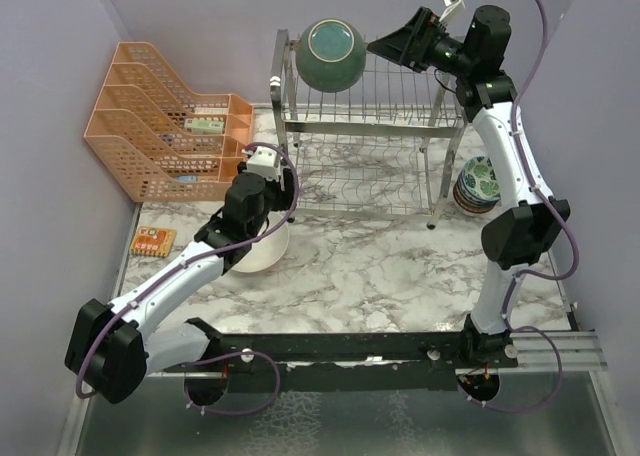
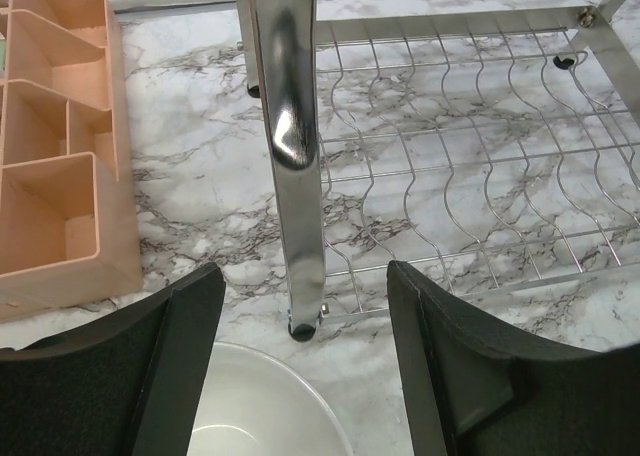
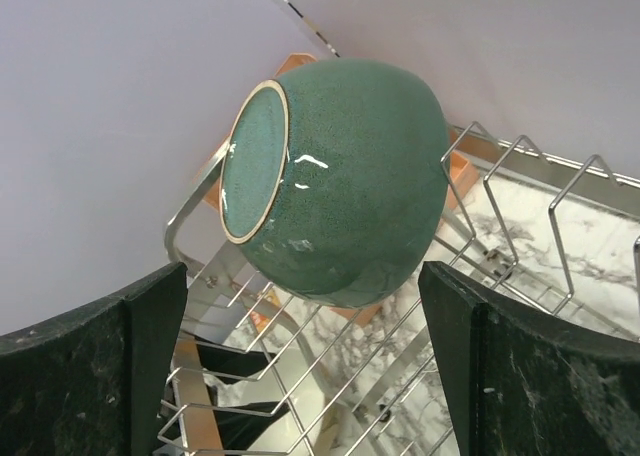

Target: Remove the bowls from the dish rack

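A green bowl [image 1: 330,61] lies on its side, base showing, at the left end of the rack's upper shelf [image 1: 360,128]. My right gripper [image 1: 390,46] is open just right of it; in the right wrist view the bowl [image 3: 335,181] sits beyond the fingers, untouched. My left gripper is low by the rack's left post, fingers apart with nothing held, above a white bowl [image 2: 262,421].
An orange organizer [image 1: 160,126] stands left of the rack, a small orange packet [image 1: 152,241] in front of it. Stacked bowls [image 1: 480,181] sit right of the rack. The front counter is clear.
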